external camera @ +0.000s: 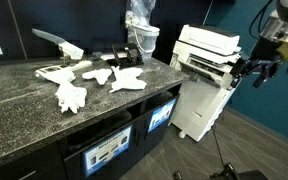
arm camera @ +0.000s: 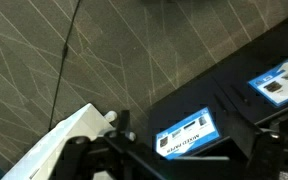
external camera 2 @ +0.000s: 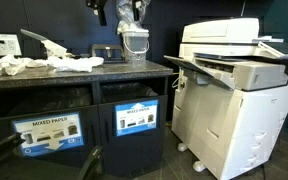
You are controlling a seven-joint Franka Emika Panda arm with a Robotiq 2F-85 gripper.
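My gripper [external camera: 247, 74] hangs high at the right of the first exterior view, out over the floor in front of the printer. Its fingers stand apart with nothing visible between them. In the second exterior view, dark finger parts show at the top edge. On the dark speckled counter [external camera: 24, 118] lie several crumpled white cloths or papers: one near the front edge [external camera: 71, 97], another to its right [external camera: 127, 78]. The wrist view looks down on carpet, the cabinet's blue-and-white sign [arm camera: 187, 132] and a white printer corner [arm camera: 59, 150].
A large white printer [external camera 2: 229, 115] stands right of the counter. Toward the counter's back are a white-armed paper cutter [external camera: 59, 43] and a white container [external camera 2: 136, 43]. Open slots [external camera 2: 44, 98] sit above the "mixed paper" signs. A cable [arm camera: 64, 55] crosses the carpet.
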